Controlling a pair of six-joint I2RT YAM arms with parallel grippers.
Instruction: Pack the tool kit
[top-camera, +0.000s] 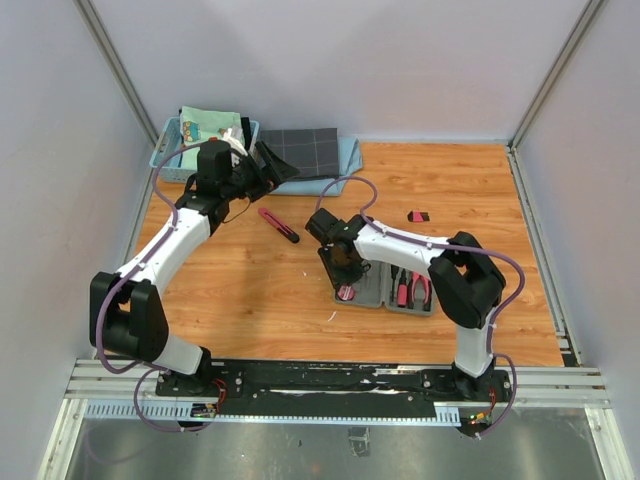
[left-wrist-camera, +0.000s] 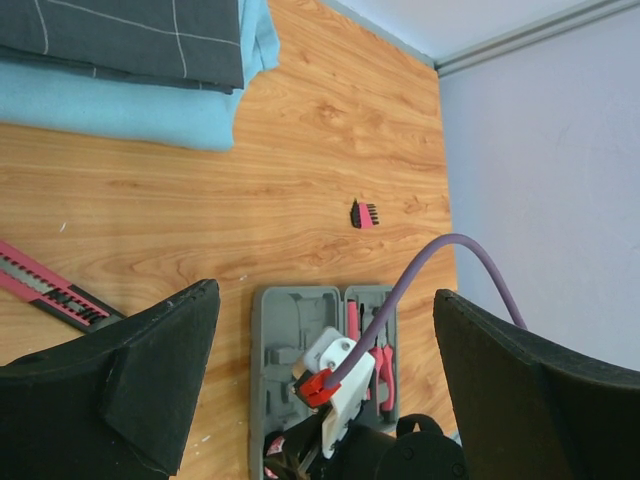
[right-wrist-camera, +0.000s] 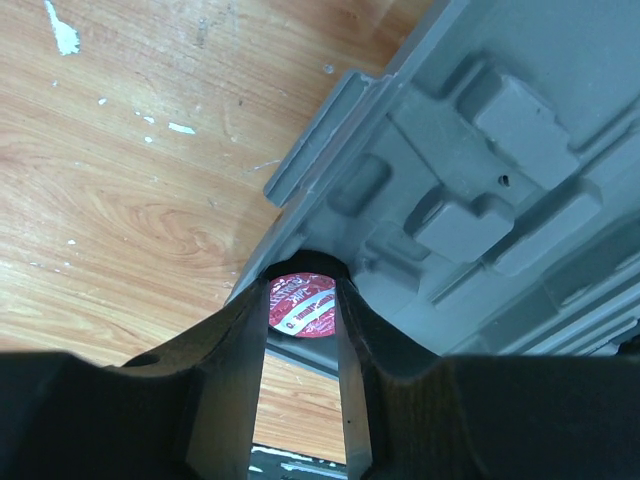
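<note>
The grey tool case (top-camera: 370, 288) lies open on the table, with a red screwdriver (top-camera: 402, 292) and pliers (top-camera: 420, 288) in its right half. A round black tape roll with a red-and-white label (right-wrist-camera: 302, 303) sits in the near left corner of its left half. My right gripper is down at that corner, part open, one finger on each side of the label; whether they touch the roll I cannot tell. A red utility knife (top-camera: 278, 225) and a small pink-and-black bit set (left-wrist-camera: 364, 214) lie outside the case. My left gripper hangs open and empty.
Folded cloths, dark checked (top-camera: 300, 152) and light blue (top-camera: 349, 158), lie at the back beside a blue basket (top-camera: 166, 150). White scraps (right-wrist-camera: 65, 35) dot the wood left of the case. Bare table stretches across the front left.
</note>
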